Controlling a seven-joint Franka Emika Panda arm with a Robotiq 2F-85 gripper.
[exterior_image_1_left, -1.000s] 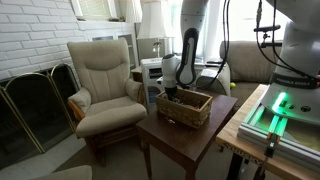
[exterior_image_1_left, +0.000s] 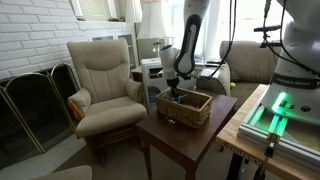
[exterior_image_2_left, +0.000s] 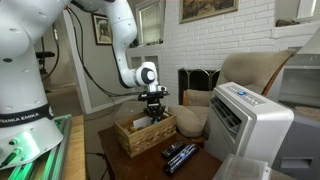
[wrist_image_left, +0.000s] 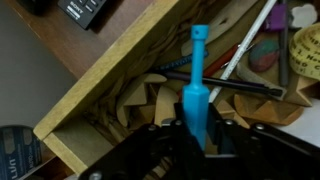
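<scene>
A blue object with a narrow neck and rounded tip (wrist_image_left: 197, 95) stands between the fingers of my gripper in the wrist view. The fingers are shut on it. Below it lies the inside of a wooden box (wrist_image_left: 105, 70) holding mixed small items. In exterior view 1 my gripper (exterior_image_1_left: 172, 90) is over the left part of the box (exterior_image_1_left: 184, 113), with a small patch of blue beneath it. From the other side, my gripper (exterior_image_2_left: 153, 98) shows just above the box (exterior_image_2_left: 150, 138); the fingertips are hard to make out there.
Inside the box are a dark pen-like stick (wrist_image_left: 225, 83), wooden pieces (wrist_image_left: 140, 90) and several other things. Dark remotes (exterior_image_2_left: 180, 157) lie on the table outside the box. A white appliance (exterior_image_2_left: 240, 120) stands beyond the table.
The gripper has risen a little in exterior view 1. Blue now shows beneath it. The box stays in place.
</scene>
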